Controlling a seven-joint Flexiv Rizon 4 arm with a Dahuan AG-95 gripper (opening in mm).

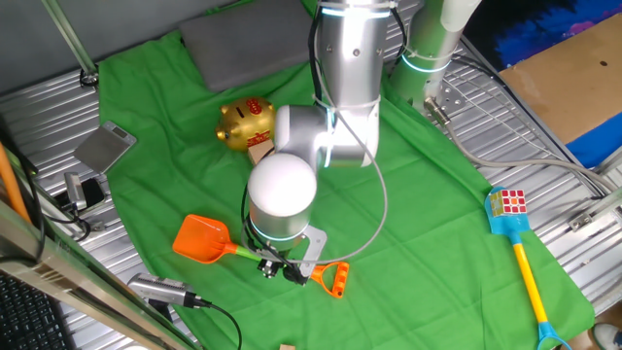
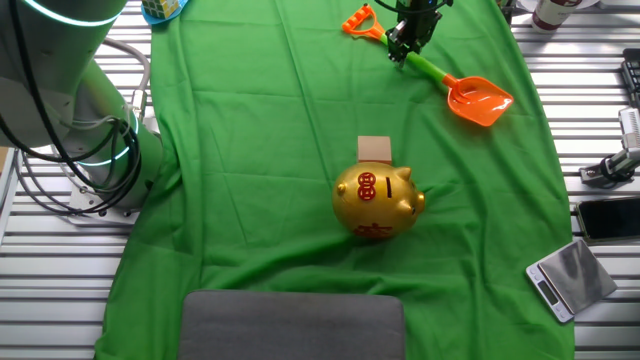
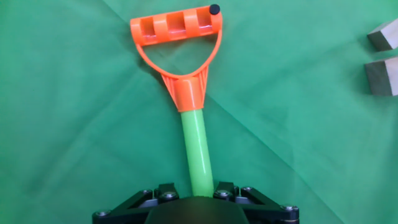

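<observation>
A toy shovel lies on the green cloth, with an orange scoop point(image 1: 202, 239), a green shaft point(image 3: 197, 149) and an orange D-shaped grip point(image 3: 176, 46). My gripper is over the shaft, its fingers point(image 3: 166, 191) spread on either side. The wrist view shows green cloth between the shaft and each fingertip, so the fingers stand open around or just above it. Exterior view 2 has the gripper point(image 2: 404, 50) near the grip end of the shaft. Exactly how high the fingertips are above the cloth is hard to tell.
A gold piggy bank point(image 2: 378, 200) stands beside a wooden block point(image 2: 374, 149). Two blocks point(image 3: 382, 76) show at the wrist view's right edge. A blue-and-yellow shovel point(image 1: 528, 277) with a puzzle cube point(image 1: 507, 202) on it lies far right. A scale point(image 2: 571, 279) sits at the cloth's edge.
</observation>
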